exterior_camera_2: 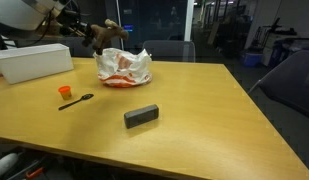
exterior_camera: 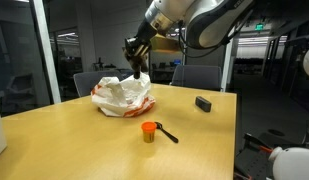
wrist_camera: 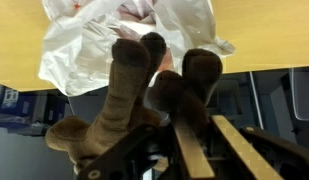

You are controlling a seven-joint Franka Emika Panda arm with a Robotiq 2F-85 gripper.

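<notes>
A brown plush toy (wrist_camera: pixel 129 75) with several soft limbs fills the middle of the wrist view. My gripper is shut on it; the fingers show plainly in front of the toy. In exterior view 2 the toy (exterior_camera_2: pixel 107 36) hangs above the white plastic bag (exterior_camera_2: pixel 122 68), clear of the table. The crumpled bag (exterior_camera: pixel 122 98) with red print stands on the table, its top loosely open. From above, in the wrist view, the white bag (wrist_camera: pixel 79 45) spreads beyond the toy's limbs.
An orange cup (exterior_camera: pixel 149 132) and a dark spoon (exterior_camera: pixel 167 133) lie on the near part of the table. A dark grey block (exterior_camera_2: pixel 141 116) sits apart on the other side. A white box (exterior_camera_2: pixel 34 63) stands at the far left. Much of the wooden tabletop (exterior_camera_2: pixel 209 110) is bare.
</notes>
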